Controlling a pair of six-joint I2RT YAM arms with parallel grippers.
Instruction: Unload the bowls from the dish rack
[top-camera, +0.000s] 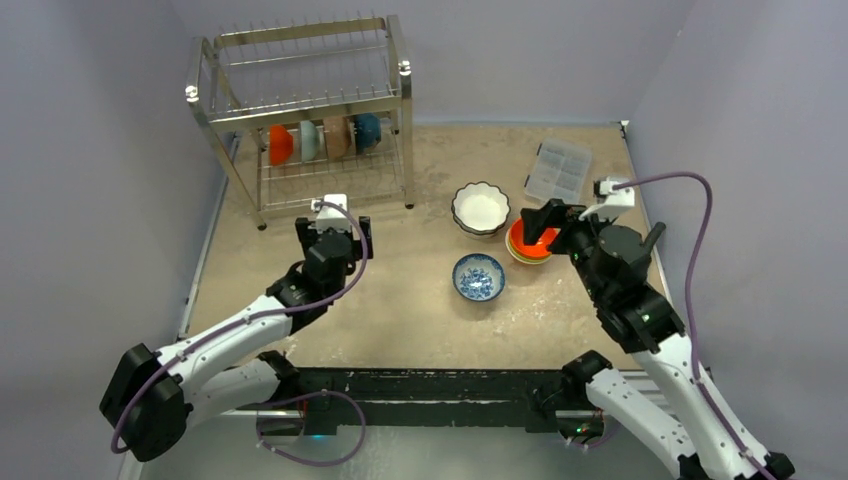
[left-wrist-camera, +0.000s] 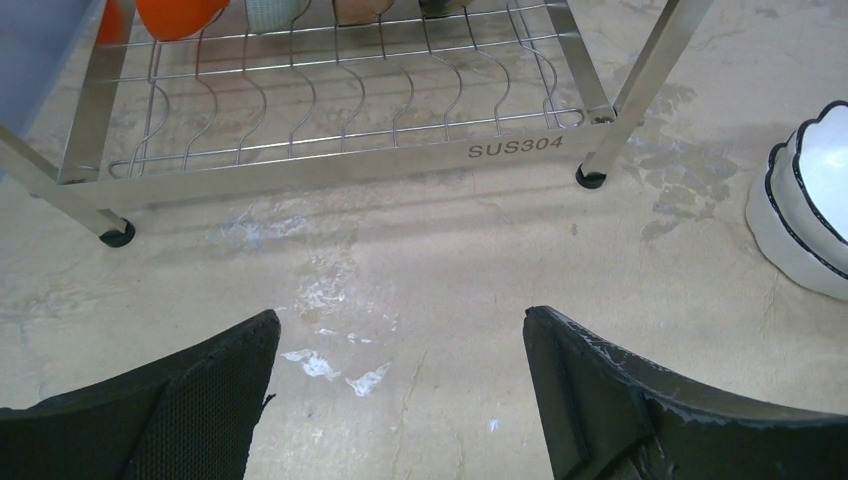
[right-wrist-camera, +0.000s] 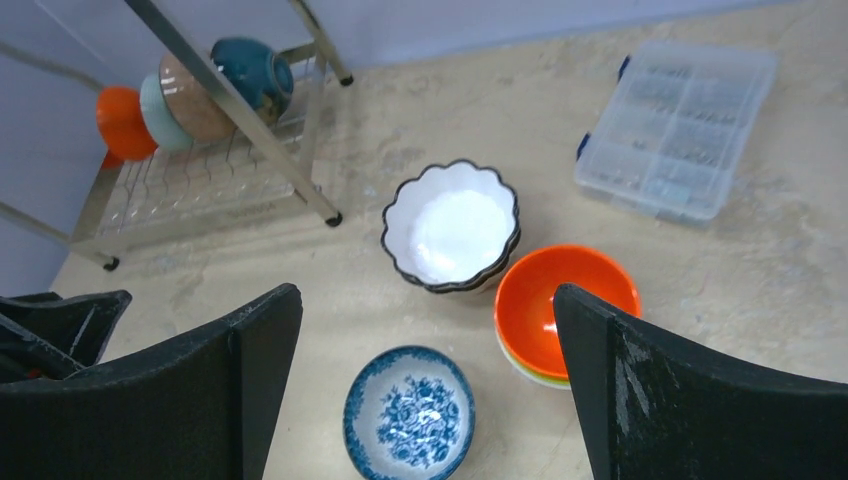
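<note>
The blue-and-white flowered bowl (top-camera: 479, 277) stands upright on the table, clear of both grippers. Behind it are the white scalloped bowls (top-camera: 481, 207), stacked, and to its right an orange bowl (right-wrist-camera: 540, 318) sits in a paler one. On the lower tier of the dish rack (top-camera: 330, 108), an orange bowl (top-camera: 281, 145), a pale green bowl (top-camera: 309, 141), a tan bowl (top-camera: 337, 137) and a teal bowl (top-camera: 367, 131) stand on edge. My right gripper is open and empty, raised above the table bowls. Open too, my left gripper is over bare table before the rack.
A clear divided plastic box (top-camera: 559, 171) lies at the back right, behind the stacked orange bowl. The rack's legs rest on the table at the back left. Bare tabletop (top-camera: 400, 290) stretches between the left gripper and the flowered bowl.
</note>
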